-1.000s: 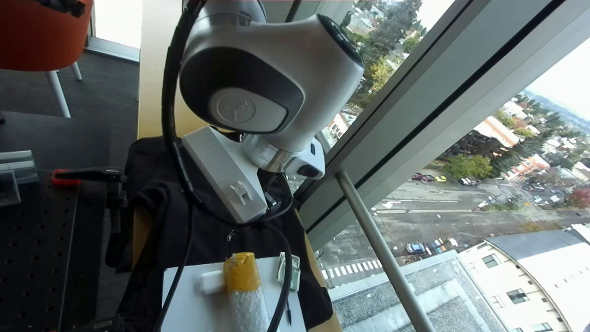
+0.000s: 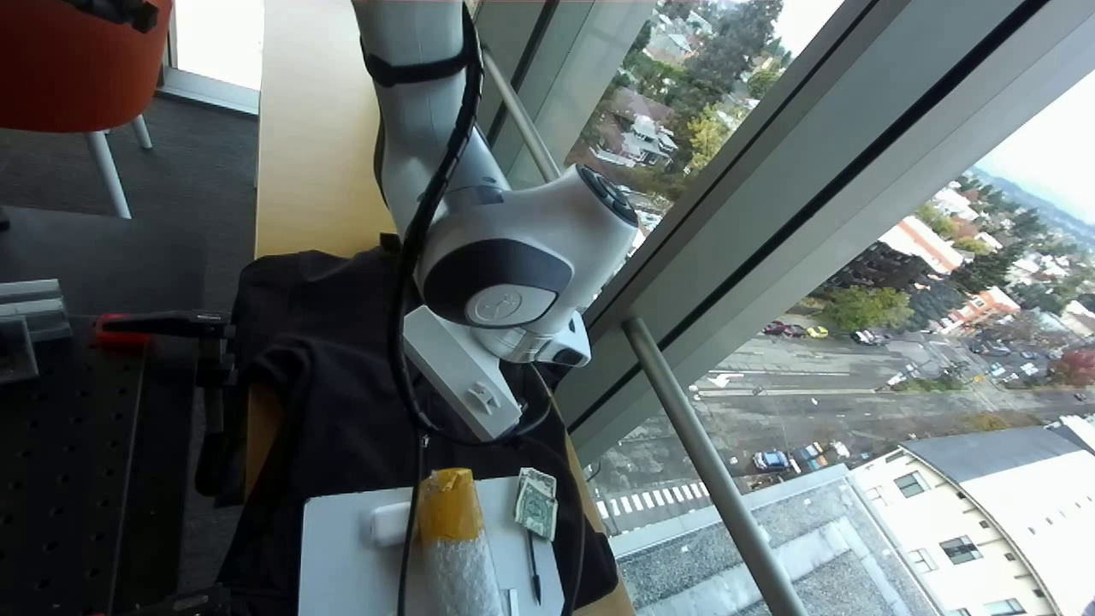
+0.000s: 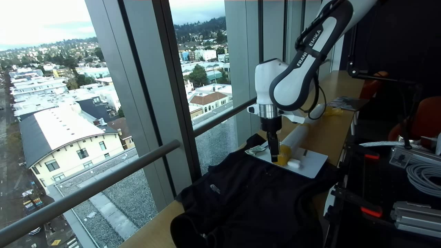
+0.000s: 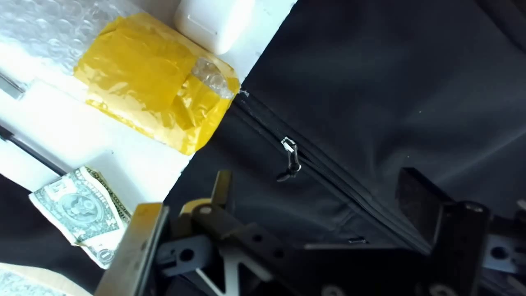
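Observation:
A black jacket [image 3: 256, 198] lies spread over the long table, its zipper running diagonally through the wrist view. The silver zipper pull [image 4: 291, 158] shows there between and beyond the fingertips, apart from both. My gripper stands open over the dark cloth, its fingers wide apart with nothing visible between them. In exterior view 2 the gripper [image 3: 273, 153] points down over the jacket, close to the edge of the white board [image 3: 312, 163]. My fingers are hidden behind the arm in exterior view 1.
On the board lie a bubble-wrapped roll with a yellow-taped end [image 4: 153, 81], a small white object [image 4: 212, 22], folded dollar bills [image 4: 81, 207] and a black pen [image 2: 534, 565]. A metal rail [image 3: 165, 151] and windows border one side. Black clamps [image 2: 169, 324] grip the opposite edge.
The arm has moved down, away from the exterior view 1 camera, bringing the hand nearer the jacket. Its cable has shifted too. The jacket and board items appear unmoved.

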